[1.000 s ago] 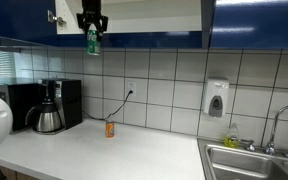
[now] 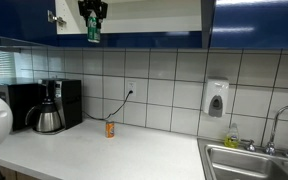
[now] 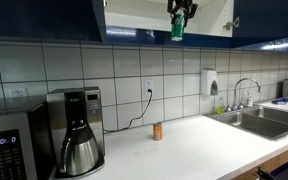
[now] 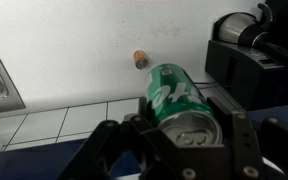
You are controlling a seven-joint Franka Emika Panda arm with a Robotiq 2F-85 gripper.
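Observation:
A green can point(image 4: 177, 100) with white lettering fills the middle of the wrist view, and my gripper is shut on it. In exterior view 1 the can point(image 2: 93, 30) hangs upright at the upper left, in front of the open cupboard's lower edge, the gripper point(image 2: 93, 12) above it. Exterior view 2 has the same can point(image 3: 178, 27) near the top, high over the counter. The cupboard's pale interior point(image 2: 154, 18) shows behind the gripper. How the fingers meet the can is partly hidden by the can itself.
Below, an orange-brown container point(image 2: 110, 129) stands alone on the white counter point(image 2: 134, 152). A coffee maker point(image 3: 79, 135) and a microwave point(image 3: 20, 140) are at one end, the sink point(image 2: 246, 164) at the other. The cupboard's blue bottom edge point(image 2: 144, 41) runs close behind the can.
Over the last second my gripper and the green can have risen, from below the cupboard's bottom edge to in front of it. The counter items have not moved.

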